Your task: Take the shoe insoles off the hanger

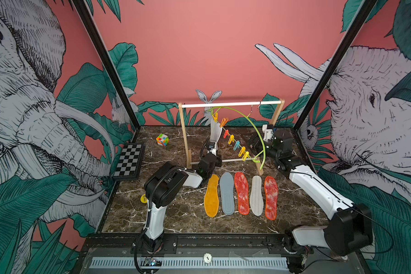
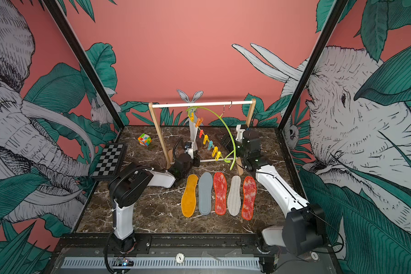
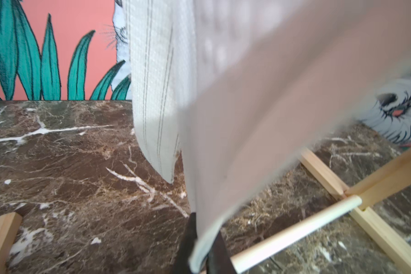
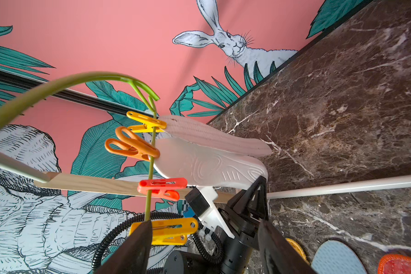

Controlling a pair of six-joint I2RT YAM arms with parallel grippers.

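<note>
Two white insoles (image 4: 201, 162) hang from clips on the green hanger (image 2: 227, 127), on the wooden rack (image 1: 223, 104). My left gripper is shut on the lower tip of the nearer white insole (image 3: 242, 127); the other hangs just behind it. My right gripper is open, facing the row of coloured clothespins (image 4: 162, 185) from the rack's right side, with nothing clearly between its fingers. Five insoles lie in a row at the front: yellow (image 1: 211, 196), grey (image 1: 227, 194), red (image 1: 242, 194), pale (image 1: 256, 196) and red (image 1: 270, 198).
A puzzle cube (image 1: 162, 139) and a checkered board (image 1: 127, 162) sit at the left. The rack's legs and lower bar (image 3: 296, 233) surround both grippers. Some bare table remains at the front left, beside the left arm.
</note>
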